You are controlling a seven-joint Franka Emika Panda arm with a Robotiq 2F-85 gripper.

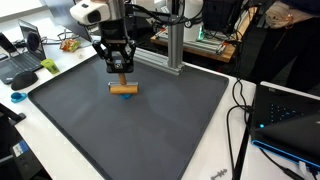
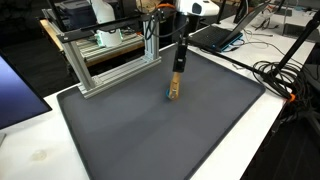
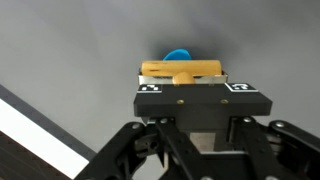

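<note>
A wooden hammer-like piece hangs from my gripper [image 1: 122, 72], with its short handle upright between the fingers. Its cylindrical orange-brown head [image 1: 124, 89] lies crosswise below. On the grey mat sits a small blue disc [image 1: 127, 96], partly hidden by the head. In the wrist view the head [image 3: 181, 68] spans the space just beyond the fingers, and the disc [image 3: 177, 55] peeks out past its far side. Exterior view 2 shows the head [image 2: 173, 94] low over the mat beside the blue disc [image 2: 169, 97]; I cannot tell whether they touch.
The grey mat [image 1: 120, 135] is otherwise clear on all sides. A metal frame post [image 1: 176, 45] rises behind it. A dark laptop [image 1: 285, 125] with cables lies to the right, and a blue roll [image 1: 18, 97] is off the left side.
</note>
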